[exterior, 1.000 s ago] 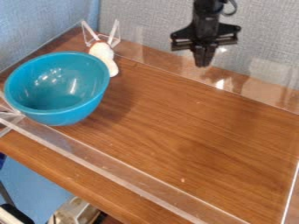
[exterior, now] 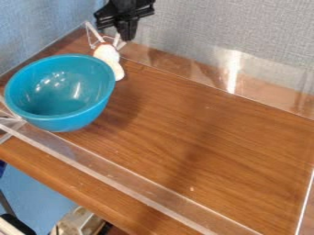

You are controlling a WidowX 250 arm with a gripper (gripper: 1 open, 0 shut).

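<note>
My black gripper point(exterior: 124, 27) hangs at the top edge of the camera view, shut, with nothing visible between its fingers. It is just above a small white rounded object. A teal bowl point(exterior: 59, 107) sits in front of the white rounded object at the left of the wooden table.
Clear low walls point(exterior: 245, 90) edge the table at the back and front. The middle and right of the table are empty. A textured grey panel point(exterior: 245, 37) stands behind.
My gripper has moved left from the middle back of the table to above the white rounded object. The white rounded object and bowl look unmoved.
</note>
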